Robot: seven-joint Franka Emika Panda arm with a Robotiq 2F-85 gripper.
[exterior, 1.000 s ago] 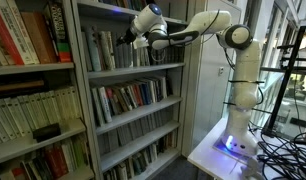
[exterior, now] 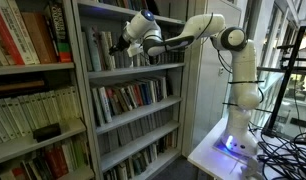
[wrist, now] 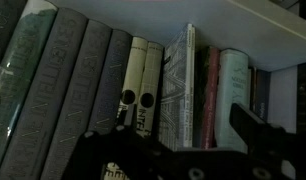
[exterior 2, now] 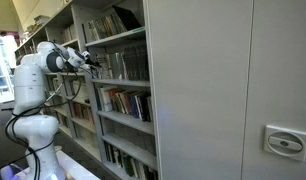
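In the wrist view my gripper stands open before a row of upright books, its dark fingers (wrist: 251,128) apart at the lower edge. Between and behind them are a patterned grey book (wrist: 176,85), a red book (wrist: 206,95) and a pale blue-grey book (wrist: 231,85). Two cream books with black labels (wrist: 140,80) stand to their left. Several dark grey volumes (wrist: 78,75) fill the far left. No book shows clamped in the fingers. From outside, the arm (exterior: 153,38) reaches to an upper shelf; the fingertips are too small to read there.
Tall grey shelving (exterior: 90,95) holds books on several levels, with shelf boards above and below the hand. A white table (exterior: 215,158) stands by the arm's base (exterior: 241,135). Loose black cables (exterior: 281,155) lie to the right.
The arm's upper link and hand have shifted slightly at the upper shelf. The books on the shelves look the same.
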